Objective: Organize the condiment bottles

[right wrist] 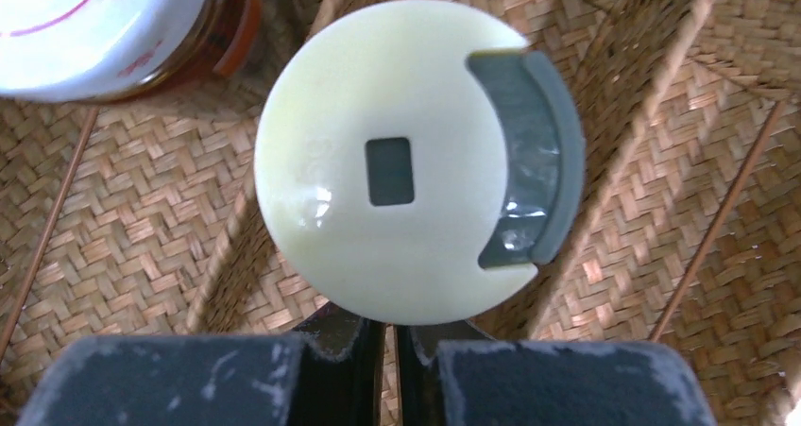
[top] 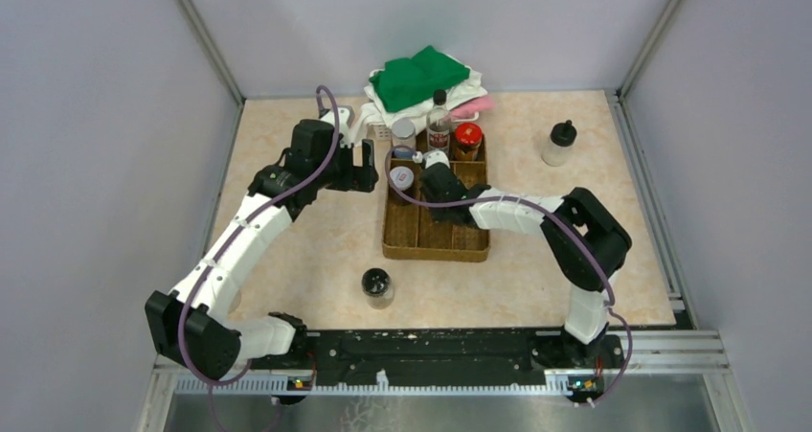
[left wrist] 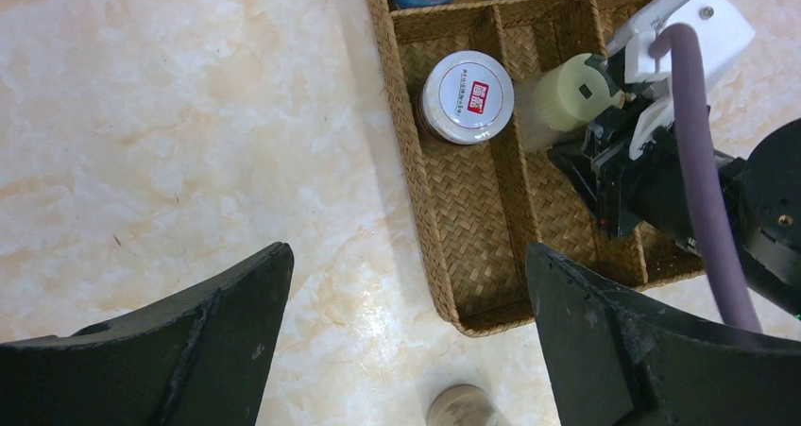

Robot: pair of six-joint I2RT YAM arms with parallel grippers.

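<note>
A woven divided tray (top: pixel 436 253) holds a pale-lidded jar (right wrist: pixel 321 161), gripped by my right gripper in the middle compartment, which is shut on it. A white-lidded jar (left wrist: pixel 468 95) stands in the compartment to its left. In the back row are a blue-labelled jar (top: pixel 403 140), a tall bottle (top: pixel 439 133) and a red-lidded jar (top: pixel 467 140). My left gripper (top: pixel 362 167) hangs open left of the tray, nothing between its fingers. A black-lidded jar (top: pixel 377 288) stands in front of the tray, and a black-topped bottle (top: pixel 559 145) at the back right.
A basket of folded cloths (top: pixel 417 78) sits behind the tray. The table left and right of the tray is mostly clear apart from the arms.
</note>
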